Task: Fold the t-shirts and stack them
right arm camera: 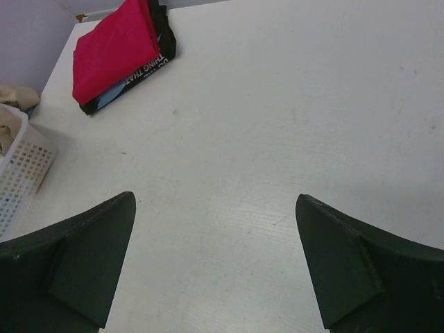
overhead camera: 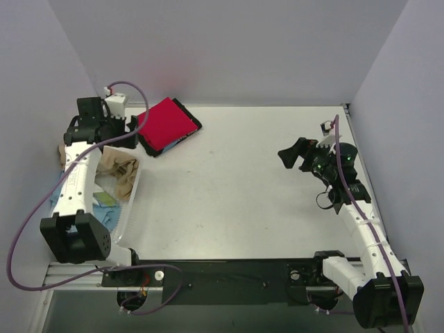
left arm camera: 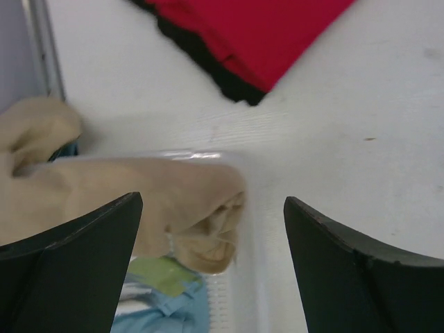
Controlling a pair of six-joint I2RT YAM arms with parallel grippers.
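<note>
A folded red shirt (overhead camera: 166, 125) lies on top of a black one (overhead camera: 190, 113) at the back left of the table, making a small stack. In the white basket (overhead camera: 132, 208) at the left are a tan shirt (overhead camera: 119, 168) and a light blue one (overhead camera: 105, 216), both crumpled. My left gripper is open above the tan cloth, with nothing between its fingers, and the arm hides part of the basket from the top. On the right side, my right gripper hangs open and empty over bare table.
The white table (overhead camera: 222, 187) is clear through its middle and right. Grey walls (overhead camera: 409, 139) close it in at the back and both sides. A purple cable (overhead camera: 41, 201) loops over the left arm.
</note>
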